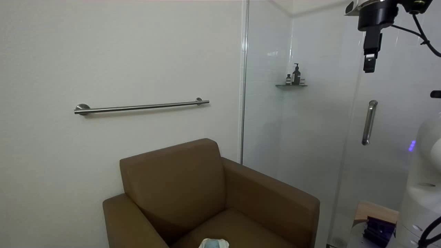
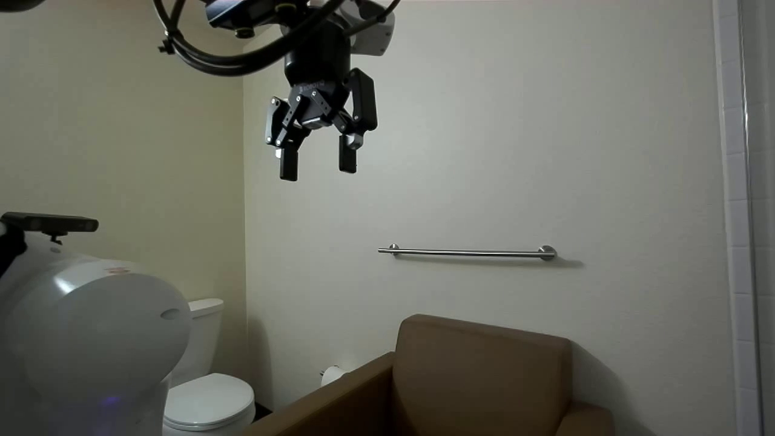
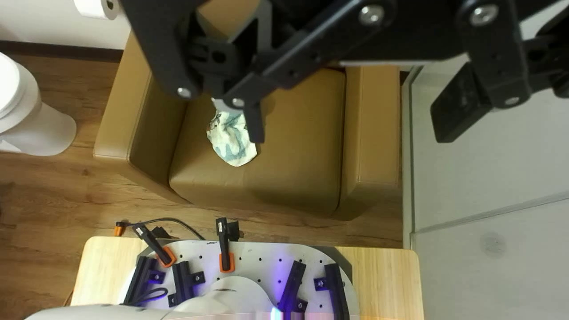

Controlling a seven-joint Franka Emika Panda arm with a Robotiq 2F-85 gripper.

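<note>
My gripper [image 2: 318,164] is open, its fingers pointing down and well apart, with only empty air between them. It hangs high above the chair, far from any surface. In the wrist view, a crumpled white and blue-green cloth [image 3: 233,139] lies on the seat of the brown armchair [image 3: 298,160]. One finger [image 3: 254,122] covers part of the cloth's edge in that view. Exterior view 1 catches only the top of the cloth [image 1: 213,243] at the bottom border; exterior view 2 does not show it.
A metal towel bar [image 1: 142,107] is fixed to the wall behind the armchair. A glass shower door with a handle [image 1: 370,122] stands to one side, a toilet [image 2: 208,399] to the other. Black clamps [image 3: 224,245] sit on the robot's base table.
</note>
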